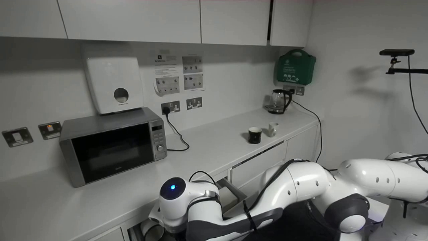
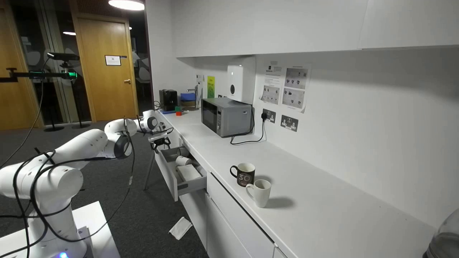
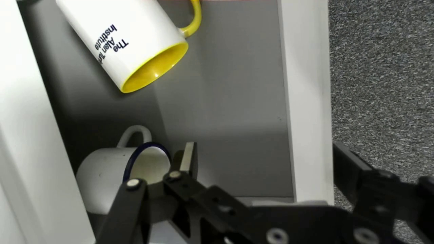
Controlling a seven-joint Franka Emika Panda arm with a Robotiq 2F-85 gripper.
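My gripper is open over the pulled-out drawer, with nothing held. In the wrist view, one finger is on the drawer's inner side, near a white mug with a dark blue rim; whether they touch I cannot tell. The other finger lies past the white drawer wall, over the carpet. A white mug with yellow interior and handle rests on its side farther up. Exterior view 2 shows the gripper at the drawer's far end; the arm hides its fingers in exterior view 1.
A pale box occupies the drawer's near end. On the counter stand a black mug, a white mug and a microwave, with clear surface between. White paper lies on the floor.
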